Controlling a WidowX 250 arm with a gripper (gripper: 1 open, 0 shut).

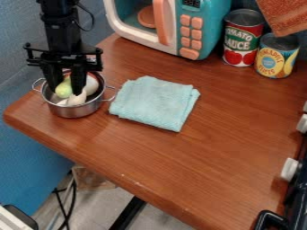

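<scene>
My black gripper (74,79) reaches down into a metal pot (74,108) with two handles at the table's left. Inside the pot are a pale green item (63,89) and whitish items around the fingertips. Whether the fingers hold anything is hidden by the gripper and pot contents.
A folded light-blue cloth (153,103) lies right of the pot. A toy microwave (156,22), a tomato sauce can (241,40) and another can (276,58) stand at the back. The front middle of the wooden table (192,162) is clear.
</scene>
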